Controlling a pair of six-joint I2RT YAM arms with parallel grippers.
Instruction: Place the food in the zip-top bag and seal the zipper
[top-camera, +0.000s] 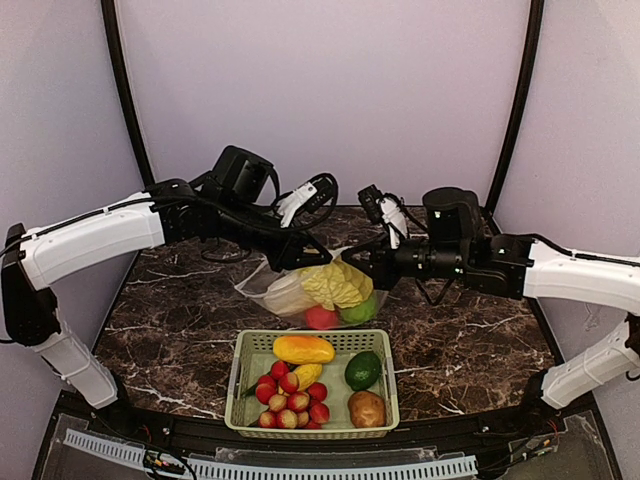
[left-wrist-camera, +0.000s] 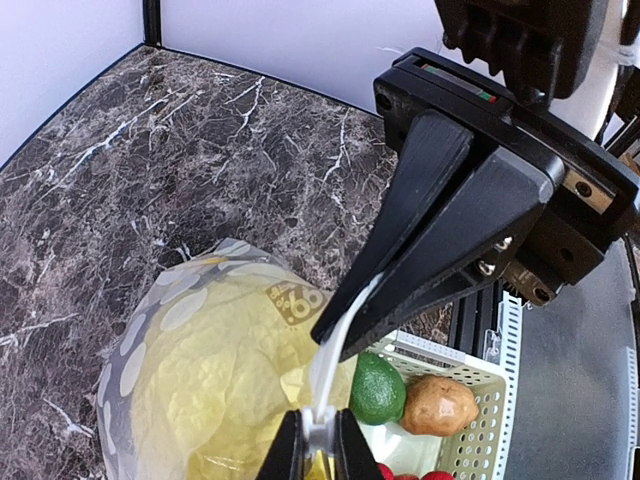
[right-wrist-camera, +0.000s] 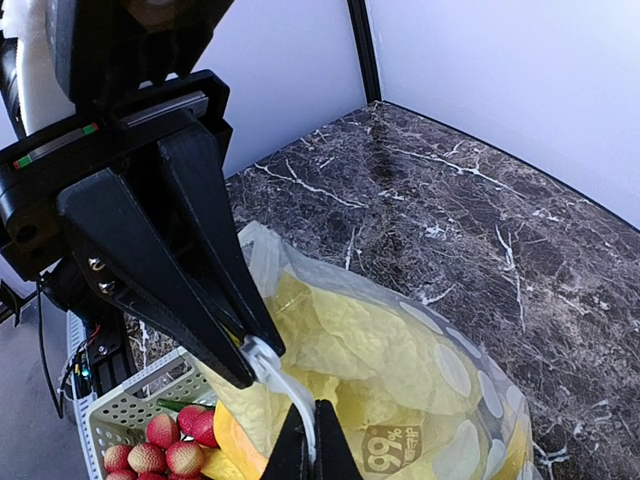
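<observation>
The clear zip top bag (top-camera: 278, 294) lies on the dark marble table, with yellow-green leafy food (top-camera: 338, 286), a red item (top-camera: 321, 317) and a green item (top-camera: 358, 309) inside. My left gripper is shut on the bag's small white zip slider (right-wrist-camera: 262, 360). Between the fingers of my right gripper runs the thin white zip strip (right-wrist-camera: 297, 392), and those fingers are shut on it. Both grippers stand close together at the bag's top edge. How far the strip is pressed together cannot be made out.
In front of the bag stands a pale green basket (top-camera: 239, 385) holding a mango (top-camera: 304, 349), an avocado (top-camera: 363, 371), a potato (top-camera: 367, 409) and several red fruits (top-camera: 290, 400). Open marble lies to both sides and behind.
</observation>
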